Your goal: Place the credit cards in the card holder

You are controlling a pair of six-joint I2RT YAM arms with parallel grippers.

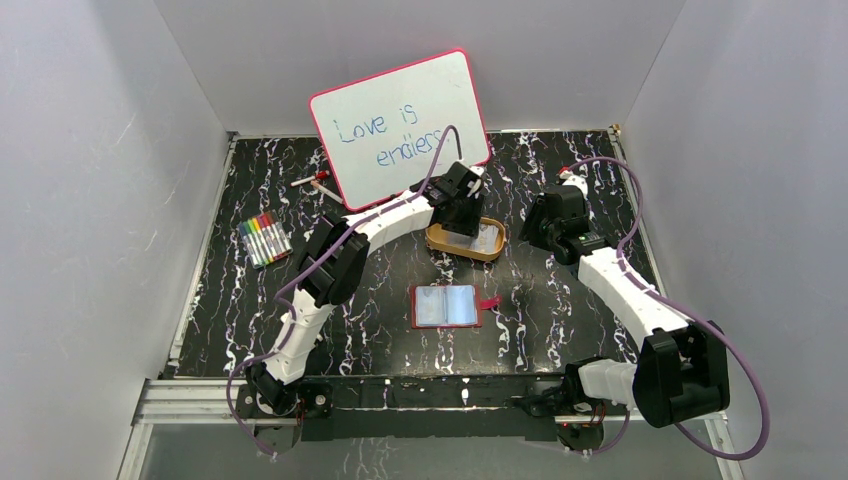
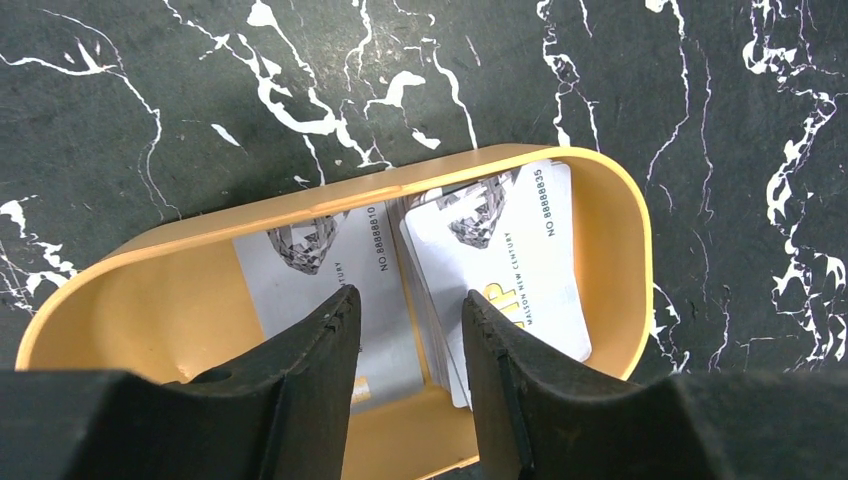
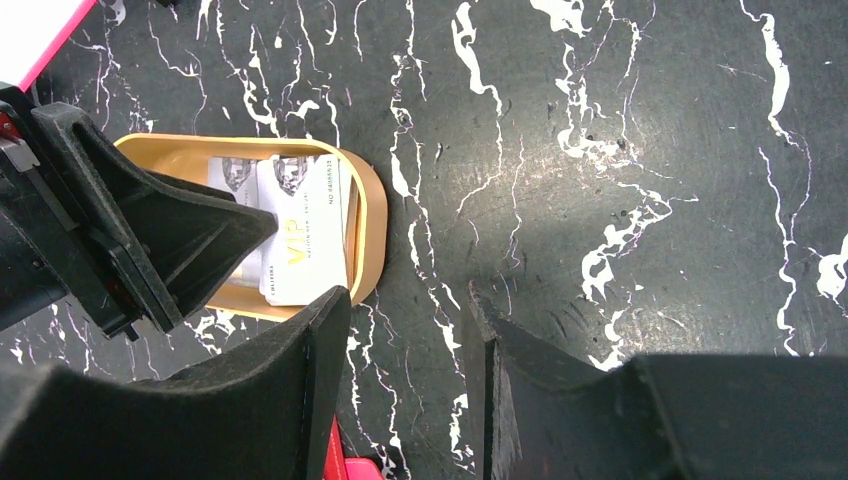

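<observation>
The credit cards (image 2: 515,250) stand in a tan oval tray (image 2: 615,190), white with a gem print, in two groups leaning at different angles. My left gripper is over the tray, its fingers (image 2: 335,330) a little apart and the edges of the cards showing in the gap. Whether the fingers press on a card is unclear. In the top view the card holder (image 1: 446,306), red-edged with clear pockets, lies spread flat in front of the tray. To the right of the tray, my right gripper stands open, nothing between its fingers.
A whiteboard (image 1: 405,120) with blue writing leans at the back. Several coloured markers (image 1: 265,238) lie at the left, with more loose pens (image 1: 312,180) near the board. A red tab (image 1: 490,302) sticks out from the holder. Bare table surrounds the holder.
</observation>
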